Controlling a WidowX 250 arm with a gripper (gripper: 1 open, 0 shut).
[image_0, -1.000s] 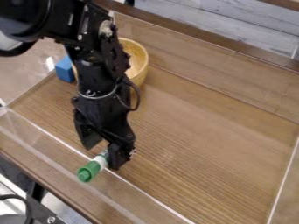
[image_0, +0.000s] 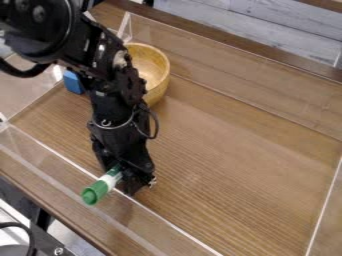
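My black gripper (image_0: 123, 170) is low over the near left of the wooden table, its fingertips around the rear end of a green marker-like cylinder (image_0: 102, 188) with a pale middle. The cylinder slants toward the lower left. Whether the fingers are closed on it is hard to tell in the dark overlap.
A yellow bowl (image_0: 147, 62) stands behind the arm, with a blue block (image_0: 74, 80) to its left. The wooden surface (image_0: 241, 150) to the right is clear. A cable lies at the lower left corner.
The gripper has shifted slightly and its fingers have drawn in around the green cylinder, which sits a little higher and further left in the view.
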